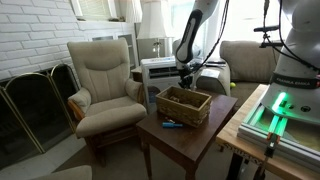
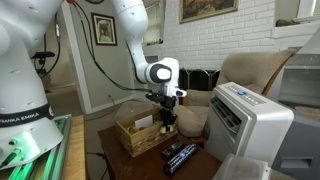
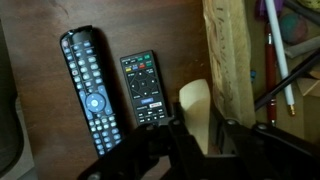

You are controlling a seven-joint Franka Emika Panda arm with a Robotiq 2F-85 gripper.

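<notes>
My gripper is shut on a pale tan object (image 3: 196,103) with a rounded end; I cannot tell what it is. In the second exterior view the gripper (image 2: 168,127) is low at the end of the woven box (image 2: 128,138), and in the first exterior view it is behind the box's rim. A long black remote (image 3: 88,75) and a shorter black remote (image 3: 145,85) lie side by side on the dark table (image 3: 125,20), outside the box. In the wrist view, the box's wall (image 3: 231,60) is close to the held object.
Pens, including a white pen (image 3: 278,50), and other small items fill the box in the wrist view. A white appliance (image 2: 245,115) and a beige chair (image 1: 103,85) stand close to the table.
</notes>
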